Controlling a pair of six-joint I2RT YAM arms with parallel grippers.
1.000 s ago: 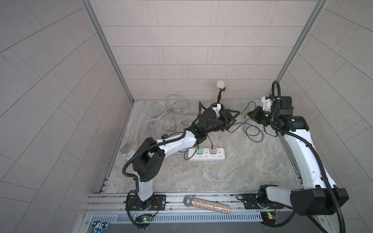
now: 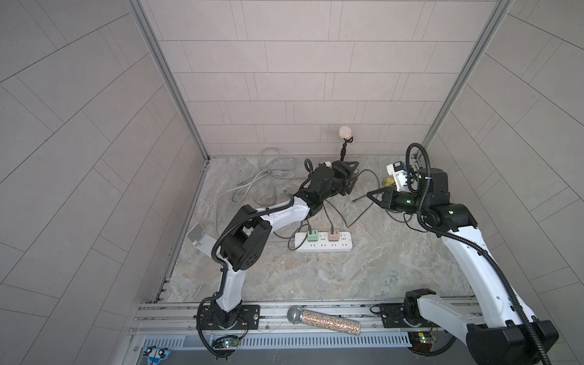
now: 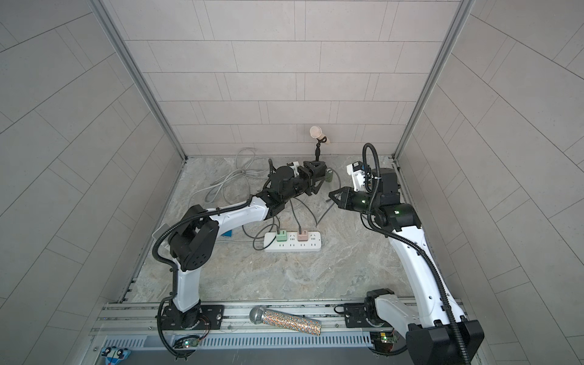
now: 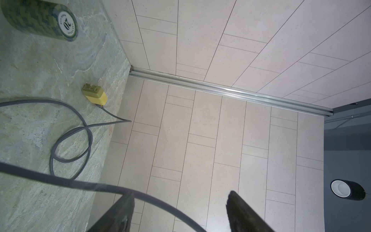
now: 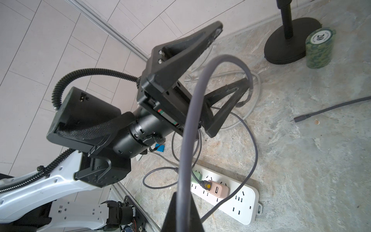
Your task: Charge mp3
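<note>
My left gripper (image 2: 351, 177) hovers at the back centre with fingers apart; a grey cable crosses in front of it in both wrist views, not clearly held. My right gripper (image 3: 334, 197) is closed, with the grey cable (image 5: 183, 154) running up from between its fingertips. Another cable end (image 5: 299, 118) with a small connector lies on the table. A white power strip (image 2: 322, 248) holds a green adapter (image 2: 312, 236) and a pink adapter (image 2: 334, 236). A yellow adapter (image 4: 94, 94) lies on the right with its cable. I cannot pick out the mp3 clearly.
A green camouflage cylinder (image 5: 319, 50) stands by a black stand base (image 5: 278, 52) at the back. Pale loose cables lie back left, and a sparkly microphone (image 2: 323, 320) lies on the front rail. The table front is fairly clear.
My right gripper has moved left and toward the front, closer to the left one. My left arm has shifted slightly, its gripper moving a little left and back.
</note>
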